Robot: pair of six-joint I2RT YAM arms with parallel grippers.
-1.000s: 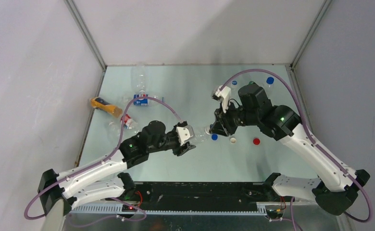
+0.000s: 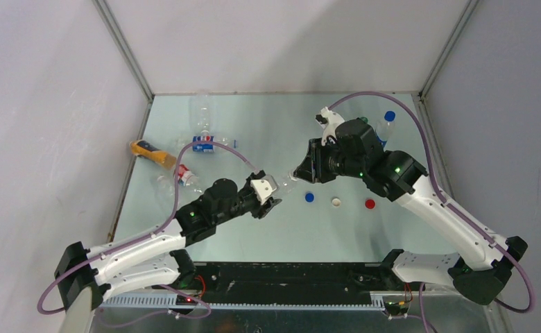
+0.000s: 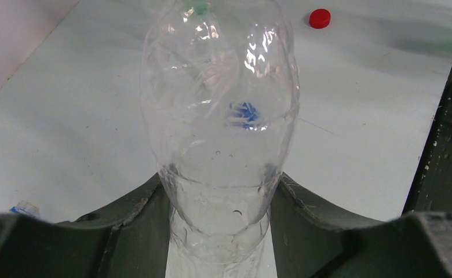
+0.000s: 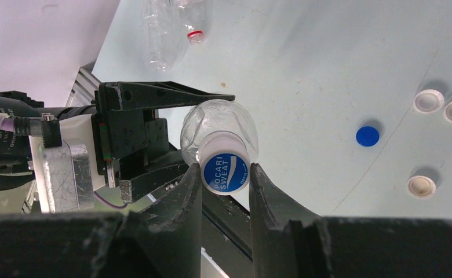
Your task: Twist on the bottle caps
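My left gripper (image 2: 268, 193) is shut on a clear plastic bottle (image 3: 221, 145), which tilts up toward my right gripper (image 2: 302, 170) in the top view. In the right wrist view a blue Pocari Sweat cap (image 4: 225, 172) sits at the bottle's mouth, directly between my right gripper's fingertips, which are close around it; whether they grip it is hard to tell.
Loose caps lie on the table: blue (image 2: 309, 197), white (image 2: 336, 202), red (image 2: 370, 204), with more in the right wrist view. Several bottles (image 2: 202, 114) lie at the left, including an orange one (image 2: 153, 154). Bottles (image 2: 385, 128) stand at the back right.
Both arms have shifted slightly up and away from the front edge in the top view, the right gripper more so and slightly leftward, with the bottle staying between them.
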